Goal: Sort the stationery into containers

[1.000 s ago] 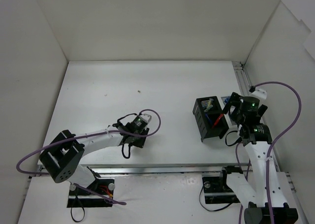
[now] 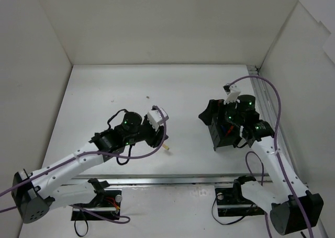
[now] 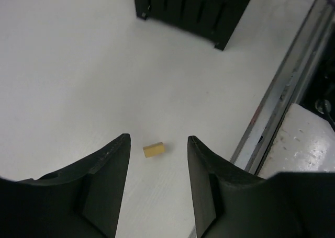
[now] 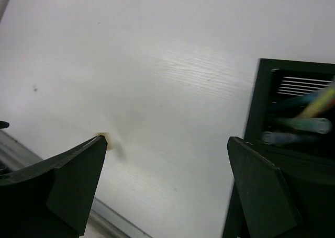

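A small tan block [image 2: 166,146] lies on the white table beside my left gripper [image 2: 161,138]. In the left wrist view that block [image 3: 154,149] shows in the gap between two parted fingers, touching neither; the left gripper holds nothing. A black divided container [image 2: 225,138] stands at the right of the table, partly covered by my right arm. Above its far left side, my right gripper [image 2: 209,112] is open and empty. Several pens and markers [image 4: 303,124] rest in the container's compartment [image 4: 255,99] in the right wrist view.
A metal rail [image 2: 157,180] runs along the front edge, and another [image 2: 267,104] along the right side. Walls enclose the back and sides. The table's middle and back left are bare, apart from a tiny dark speck [image 2: 147,97].
The left arm has reached right and turned, and the tan block has come into view. My right arm has swung left from the container's right side to over it.
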